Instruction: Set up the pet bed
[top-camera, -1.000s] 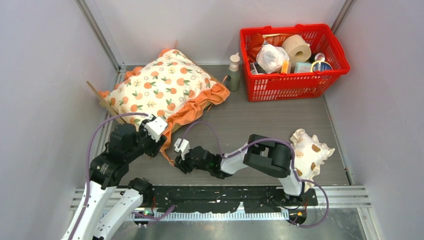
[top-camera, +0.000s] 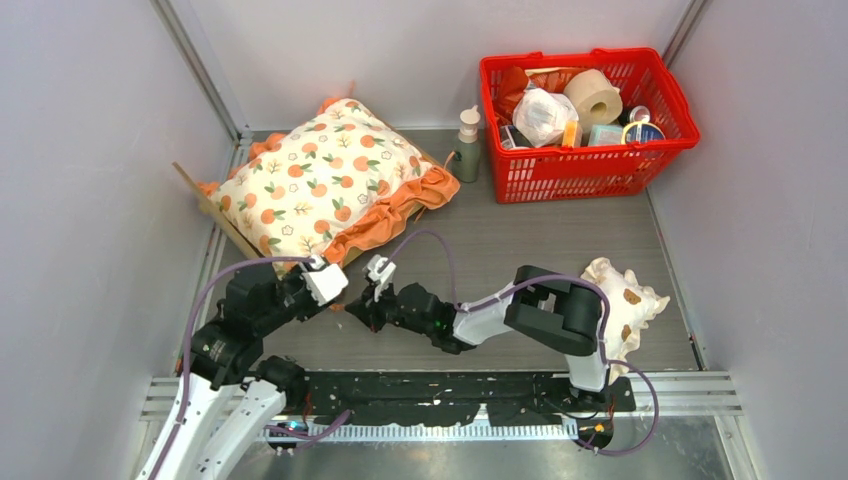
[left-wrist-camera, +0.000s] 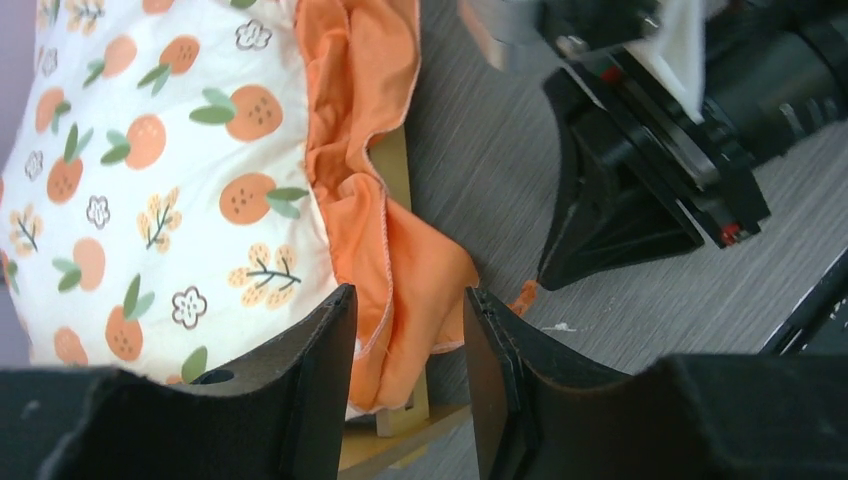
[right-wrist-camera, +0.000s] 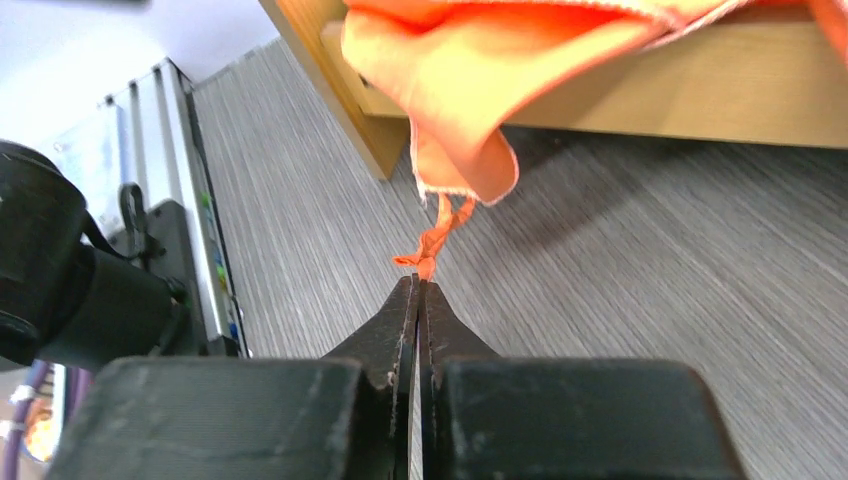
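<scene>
The orange-print pet bed cushion (top-camera: 316, 185) with orange ruffles lies over a wooden frame (right-wrist-camera: 680, 85) at the back left. Below its front corner, my right gripper is shut on the end of a thin orange tie (right-wrist-camera: 436, 240) hanging from the ruffle. My left gripper is partly open over the orange fabric (left-wrist-camera: 420, 270) at that same corner, with the right gripper just beside it; whether fabric lies between its fingertips is unclear.
A red basket (top-camera: 590, 185) full of goods stands at the back right, beside a green pump bottle (top-camera: 467, 155). A small spotted pillow (top-camera: 622, 310) lies at the right. The middle floor is clear.
The left gripper has moved down and right toward the front corner. The right gripper has risen slightly toward the back and right, holding the tie.
</scene>
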